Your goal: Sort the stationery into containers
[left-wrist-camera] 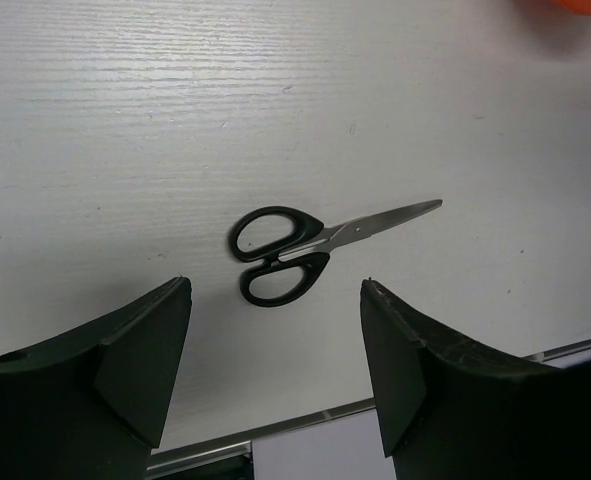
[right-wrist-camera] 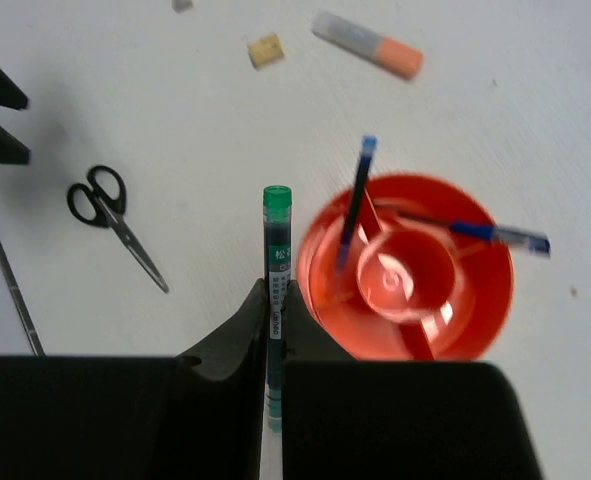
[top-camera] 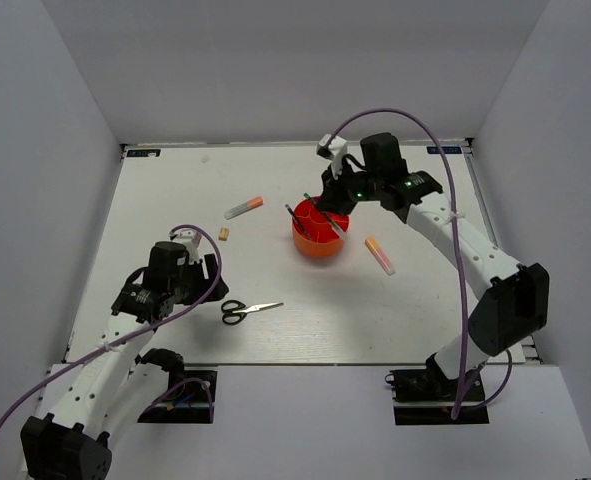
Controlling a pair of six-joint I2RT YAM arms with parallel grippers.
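Note:
My right gripper is shut on a thin green-capped pen. In the top view that gripper is above the far side of the round orange-red divided holder, with the pen slanting over the holder's opening. Two blue pens stand in the holder, one blue pen leaning left and another blue pen leaning right. Black-handled scissors lie flat on the table, their blades pointing right. Above and short of them, my left gripper is open and empty.
An orange and clear marker and a tan block lie left of the holder. Another orange marker lies to its right. A small block shows partly at the right wrist view's top edge. The front-right table is clear.

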